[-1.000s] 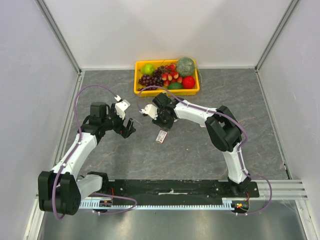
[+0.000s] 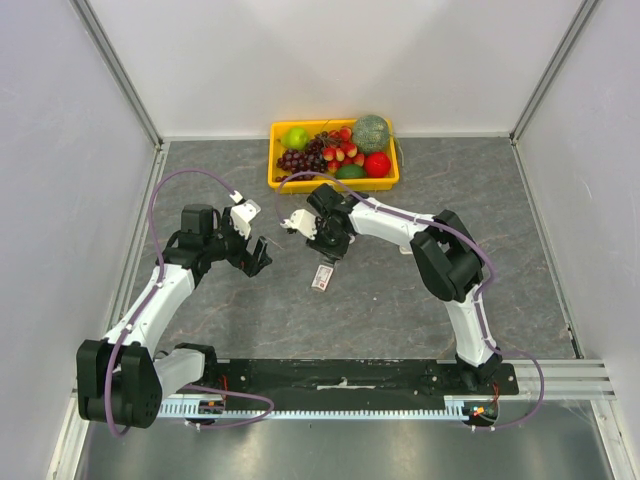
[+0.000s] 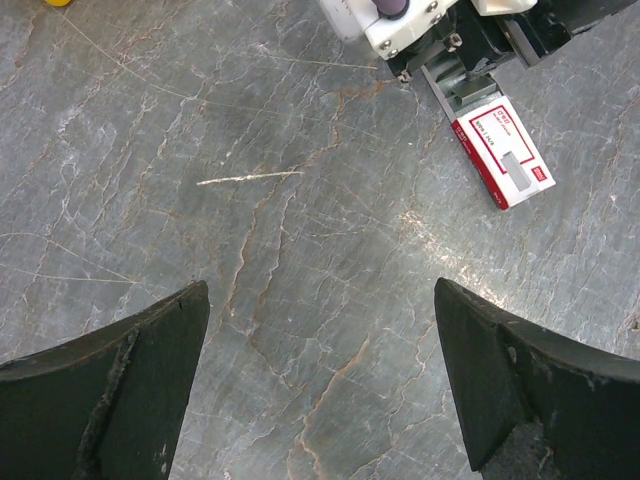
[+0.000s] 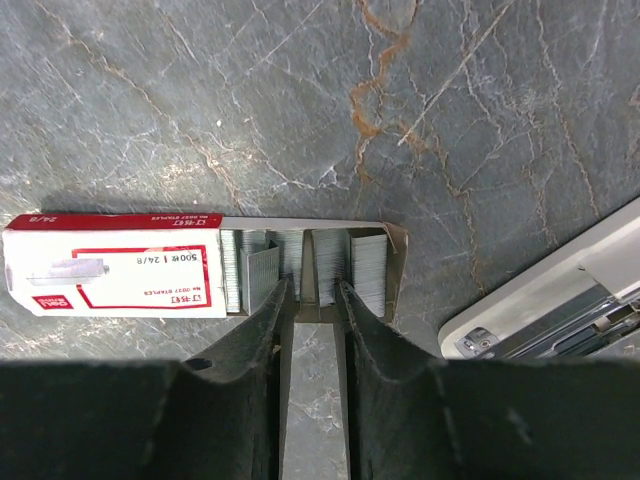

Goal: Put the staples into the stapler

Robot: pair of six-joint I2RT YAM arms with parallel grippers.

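Note:
The red-and-white staple box [image 4: 112, 265] lies in the middle of the table, its tray [image 4: 250, 223] pulled out with rows of staples [image 4: 368, 275] showing. My right gripper is down at the tray, fingertips among the staple rows, part open; whether it grips a strip is unclear. The stapler [image 4: 545, 290] lies beside the tray in the right wrist view, partly out of frame. My left gripper stands open over bare table to the left, with the box [image 3: 503, 150] ahead of it to the right.
A yellow bin [image 2: 282, 185] of fruit and vegetables stands at the back. A small pale item [image 2: 405, 250] sits right of centre, partly behind the right arm. The front and left-centre of the table are clear.
The staple box has shifted slightly toward the front of the table in the top view. Both arms look almost unmoved.

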